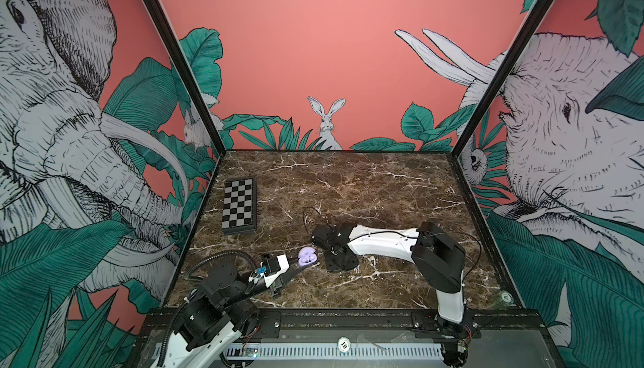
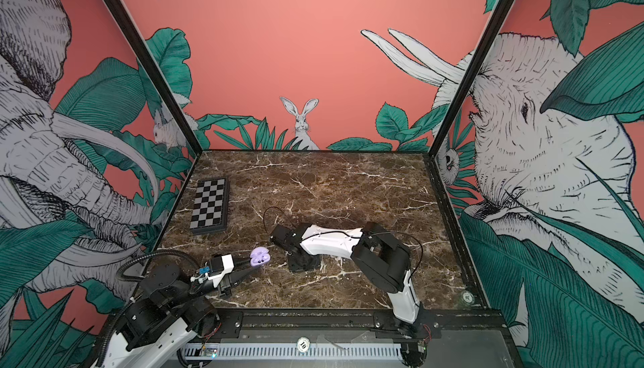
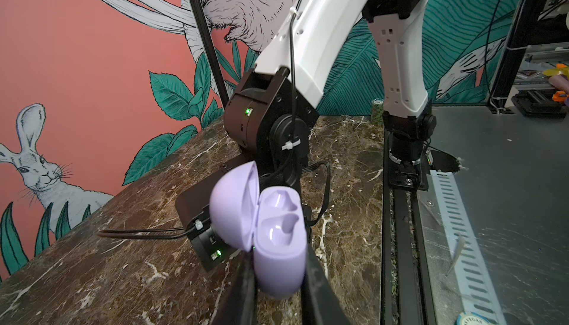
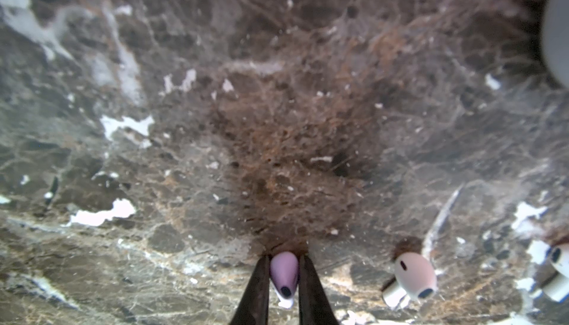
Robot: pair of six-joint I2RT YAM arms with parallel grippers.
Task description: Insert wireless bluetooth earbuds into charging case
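Note:
My left gripper is shut on the lilac charging case, held upright above the table with its lid open and both wells showing empty. Beside it, my right gripper points down at the marble surface, shut on a purple earbud. A pinkish earbud lies to the right of those fingers, and a white one is partly visible at the frame's right edge.
A checkered board lies at the back left of the table. The back and far right of the table are otherwise clear.

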